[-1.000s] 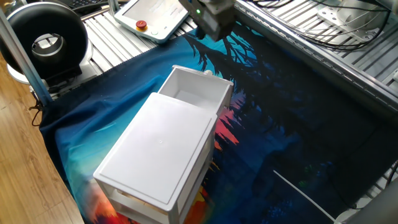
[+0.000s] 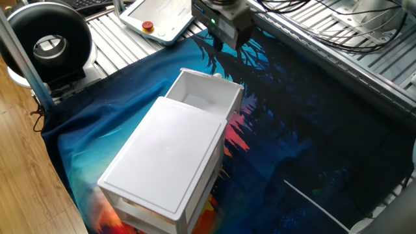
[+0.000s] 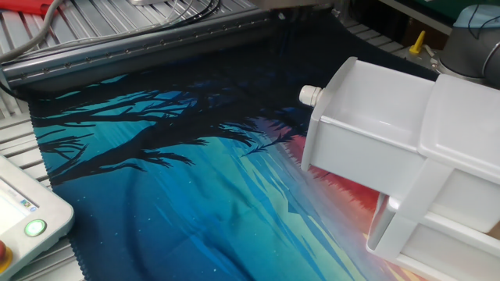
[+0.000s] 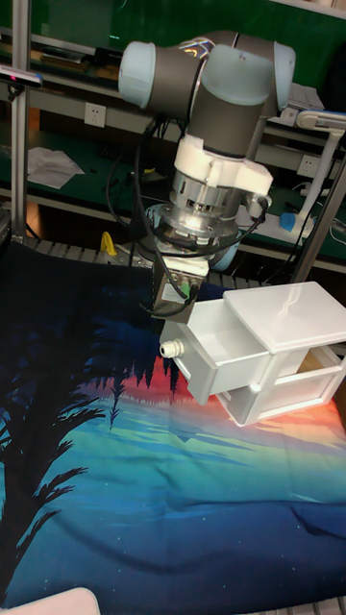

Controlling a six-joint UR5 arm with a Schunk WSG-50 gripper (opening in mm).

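A white drawer unit (image 2: 162, 156) stands on the printed cloth. Its upper drawer (image 3: 375, 101) is pulled partway out, and the part of its inside that shows looks empty. A round white knob (image 4: 171, 349) sits on the drawer's front. My gripper (image 2: 218, 45) hangs on the knob side of the drawer, apart from it in exterior view 1. In exterior view 3 the dark gripper body (image 4: 178, 292) appears just behind and above the knob. The fingers are dark and blurred against the cloth, so their opening is not clear.
A tablet-like pendant with a red button (image 2: 148, 26) lies at the cloth's edge. A black round object (image 2: 49, 49) stands at the far left. A metal rail (image 2: 338, 58) borders the cloth. Much of the dark cloth (image 2: 318, 136) beside the unit is bare.
In exterior view 1 my gripper has shifted slightly right and its body has turned a little. The drawer unit and its open drawer have stayed in place.
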